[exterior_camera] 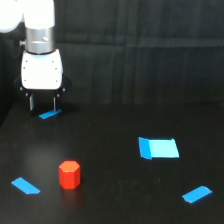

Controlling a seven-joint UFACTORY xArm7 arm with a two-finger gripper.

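Observation:
A red block with a hexagonal outline rests on the black table surface, front left of the middle. At the back left, a white arm points downward. Its gripper has dark fingers that stand apart, with nothing visible between them. The gripper is well behind the block and to its left, not touching it. Around the fingers the dark background makes fine detail hard to see.
Blue strips lie at the front left, the front right and near the gripper. A pale blue square with a darker blue left edge lies right of centre. A dark curtain hangs behind. The middle is clear.

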